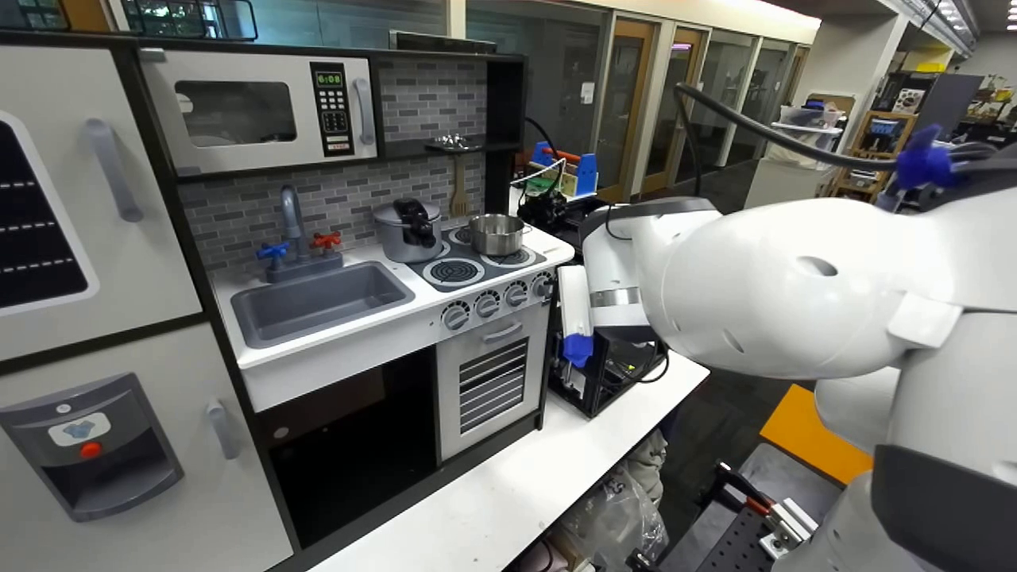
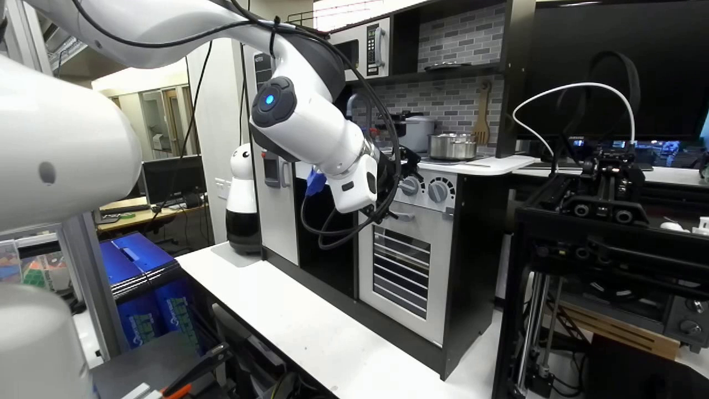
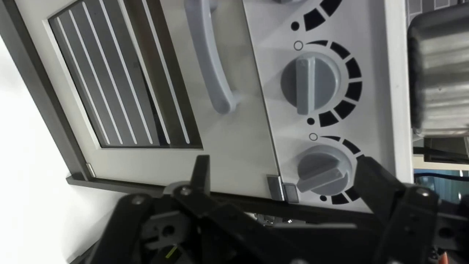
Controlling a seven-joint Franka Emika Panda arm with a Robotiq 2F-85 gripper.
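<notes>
My gripper stands open in the wrist view, its two dark fingers wide apart and nothing held. Facing it is the toy stove's front, with the grey end knob seen between the fingers, nearer the right one; I cannot tell how far off it is. Another knob sits above it in that view. To the left is the shut oven door with its curved grey handle. In exterior view 1 the arm's white wrist housing appears beside the stove's right end, and the fingers are hidden.
A steel pot and a lidded grey pot stand on the stovetop. Left of them is the sink. A black-framed machine stands to the stove's right. The white table before the kitchen is largely clear.
</notes>
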